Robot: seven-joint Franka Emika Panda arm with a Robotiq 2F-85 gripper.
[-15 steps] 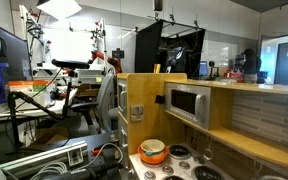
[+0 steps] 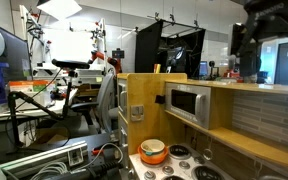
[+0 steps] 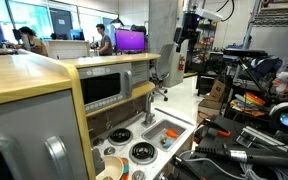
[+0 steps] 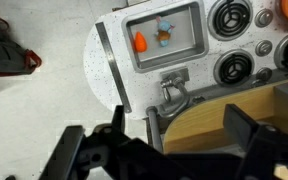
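Note:
My gripper is open in the wrist view, its two dark fingers wide apart with nothing between them. It is high above the toy kitchen counter. Beyond the fingers is a grey sink [image 4: 190, 52] holding an orange carrot-like object [image 4: 140, 42] and a small blue-and-brown toy [image 4: 164, 26]. A grey faucet [image 4: 172, 84] stands by the sink's near edge. On the stove side, an orange pot [image 2: 152, 158] carries a pale yellow bowl [image 2: 151, 146]; only a bit of orange shows in the wrist view's top right corner.
Black burners [image 4: 233, 68] lie beside the sink. A silver microwave [image 2: 187, 103] sits under a wooden shelf [image 3: 79, 61] along the counter's back. A dark backpack [image 4: 9, 50] lies on the floor. Open air surrounds the gripper.
In exterior view 1, the dark arm and gripper have come in from the top edge and now fill much of the upper right. The pot and bowl have not moved.

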